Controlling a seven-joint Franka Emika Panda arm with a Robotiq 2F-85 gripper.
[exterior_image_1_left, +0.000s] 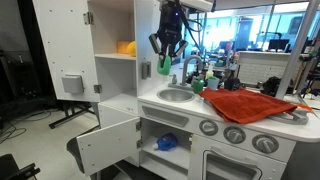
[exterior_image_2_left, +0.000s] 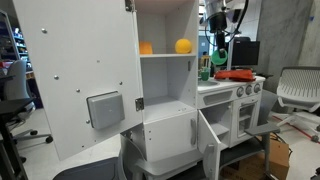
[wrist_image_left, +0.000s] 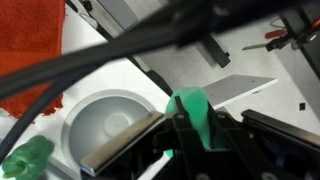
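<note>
A green object, its exact kind unclear, hangs in the air above the counter beside the sink. My gripper is shut on it, pointing down. In the wrist view the green object sits between the dark fingers, partly covered by them, with the round sink basin just to its left. From the other side, exterior view 2 shows the green piece under the arm, above the counter.
A red towel covers the counter's right part. Another green item stands by the sink. The lower cabinet door is open, with a blue object inside. Orange items, including a ball, rest on the upper shelf.
</note>
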